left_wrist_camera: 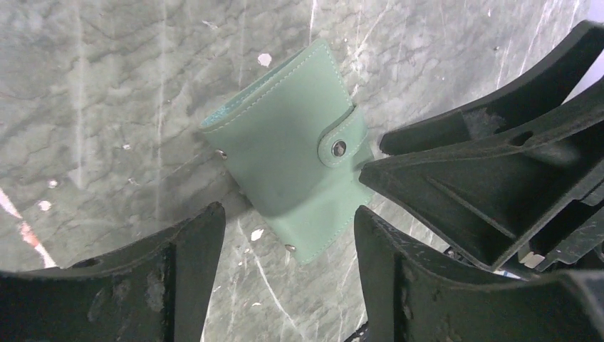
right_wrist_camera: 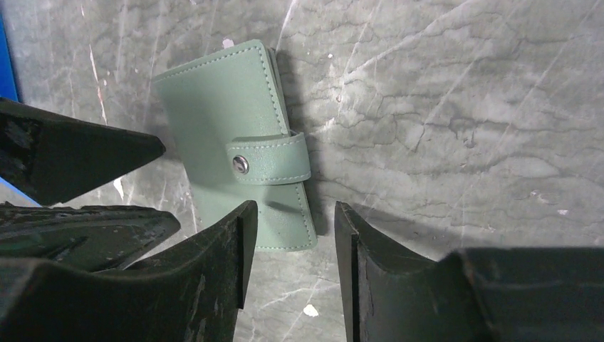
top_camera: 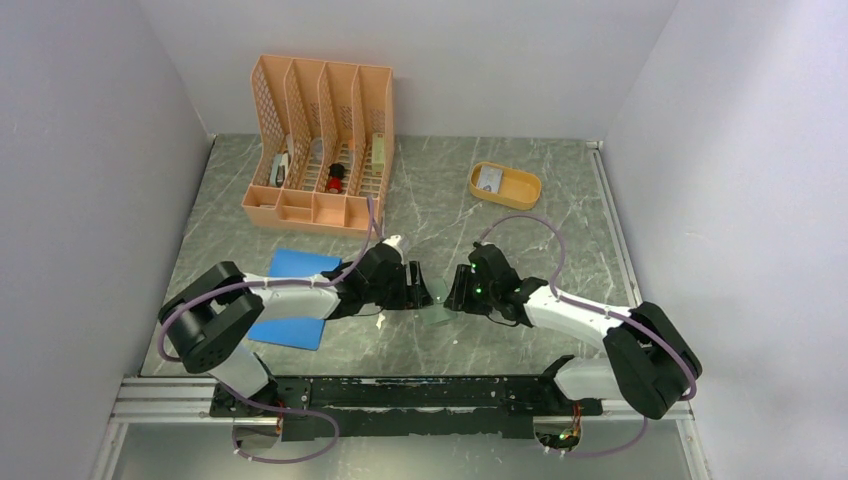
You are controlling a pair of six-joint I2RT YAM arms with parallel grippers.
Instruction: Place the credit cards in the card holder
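The pale green card holder (top_camera: 437,309) lies flat on the marble table between my two grippers. Its snap strap is fastened over the edge, and the holder (left_wrist_camera: 295,142) shows a narrow opening along one end in the left wrist view. My left gripper stands open over the holder's lower corner with nothing held. Open too, my right gripper has its fingertips apart near the holder's corner, on the strap side. A pale card-like piece (top_camera: 489,179) rests in the yellow tray; whether it is a credit card is too small to tell.
Behind on the left stands an orange divided rack (top_camera: 328,212) with several small items. The yellow tray (top_camera: 532,195) is at the back right. A blue folder or board (top_camera: 287,333) lies partly under the left arm. The table's right side is clear except for the yellow tray.
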